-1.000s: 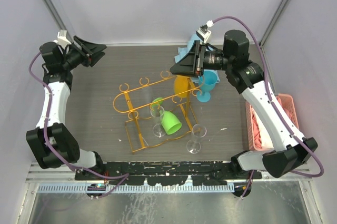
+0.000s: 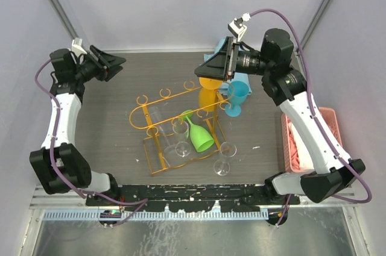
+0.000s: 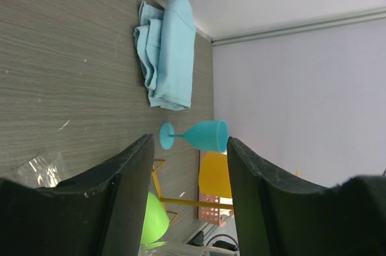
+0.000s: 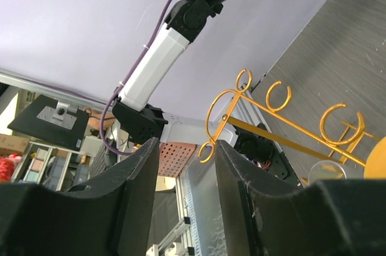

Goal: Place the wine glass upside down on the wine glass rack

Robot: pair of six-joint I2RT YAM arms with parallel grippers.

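Note:
A yellow wire rack (image 2: 151, 111) with rings stands mid-table in the top view. On or within it are a green glass (image 2: 200, 137), a yellow glass (image 2: 208, 95) and clear glasses (image 2: 181, 147). A blue glass (image 2: 238, 92) is right of it; another clear glass (image 2: 222, 167) is at its front right. My left gripper (image 2: 110, 67) is open over the back left table, clear of the rack. My right gripper (image 2: 223, 61) is open above the rack's back right end, nothing seen between its fingers.
A folded light-blue cloth (image 3: 172, 51) lies at the back, partly under my right arm. A pink basket (image 2: 330, 117) sits at the right edge. The back left of the table is clear.
Both arms have shifted slightly, the right gripper a little rightward and up in the top view. The green glass looks more tilted than a second ago, toward the front right.

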